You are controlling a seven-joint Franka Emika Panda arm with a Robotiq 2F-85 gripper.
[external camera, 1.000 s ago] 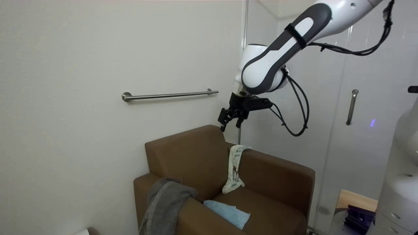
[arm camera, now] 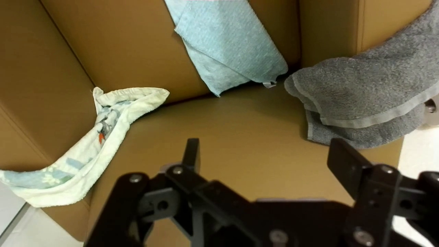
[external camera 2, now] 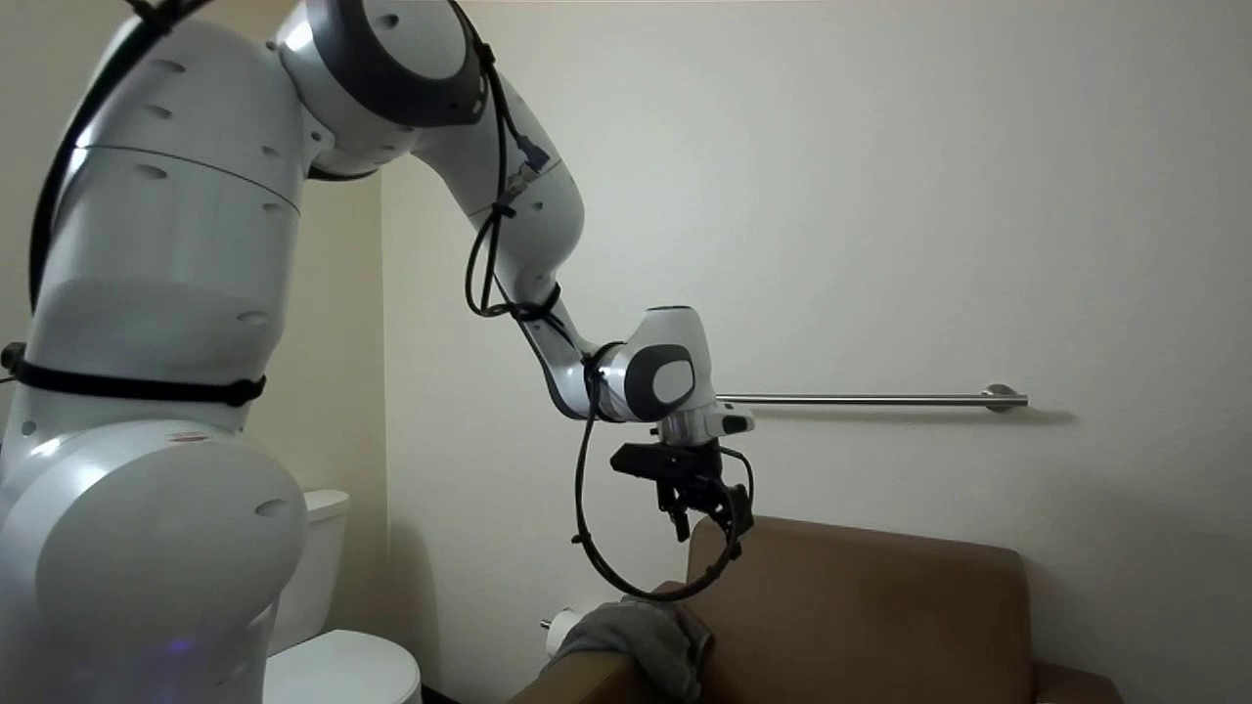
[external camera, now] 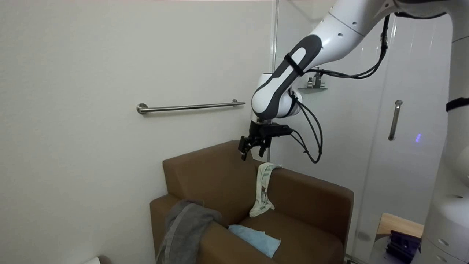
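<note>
Above the backrest of a brown armchair [external camera: 211,169], my gripper [external camera: 253,154] hangs open and empty. In the wrist view its fingers [arm camera: 191,154] stand wide apart, with only brown upholstery showing between them. A white patterned cloth [arm camera: 88,154] drapes over one armrest and down toward the seat. On the seat lies a light blue cloth [arm camera: 232,41], partly folded and reaching the backrest. The grey towel [arm camera: 370,86] hangs over the other armrest. All three cloths are clear of the gripper.
A steel grab bar [external camera: 189,107] runs along the wall behind the chair. The shower panel with a handle [external camera: 394,120] is on the right. A toilet [external camera 2: 340,669] stands near the robot's base. Air around the gripper is free.
The arm has come down and shifted a little left in exterior view 1, bringing the gripper lower over the chair's back. The cloths and chair have stayed put.
</note>
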